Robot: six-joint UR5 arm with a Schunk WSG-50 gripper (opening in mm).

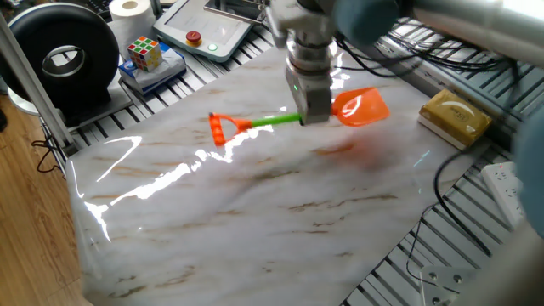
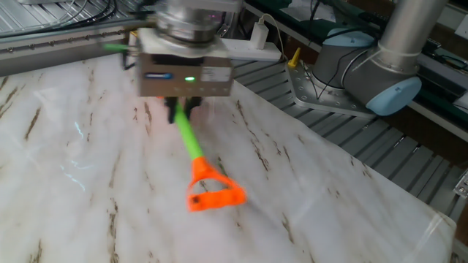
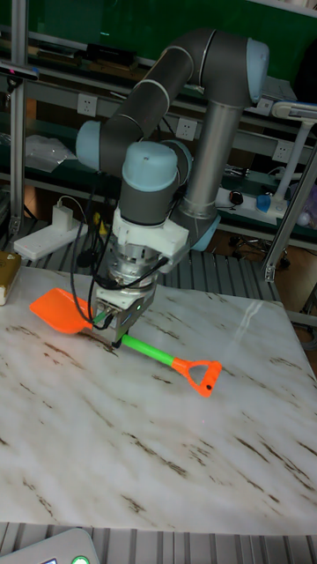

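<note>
A toy shovel with an orange blade, a green shaft and an orange D-shaped handle is held above the marble-patterned table top. My gripper is shut on the green shaft, its dark fingers on either side of it in exterior view 2. From exterior view 1, the blade sticks out to the right of the gripper and the handle to the left. The gripper body hides part of the shaft there. Exterior view 3 has the blade on the left and the handle on the right.
A yellow-topped block lies at the table's right edge in exterior view 1. Beyond the far left edge are a Rubik's cube on a blue-and-white box and a teach pendant. Most of the table top is bare.
</note>
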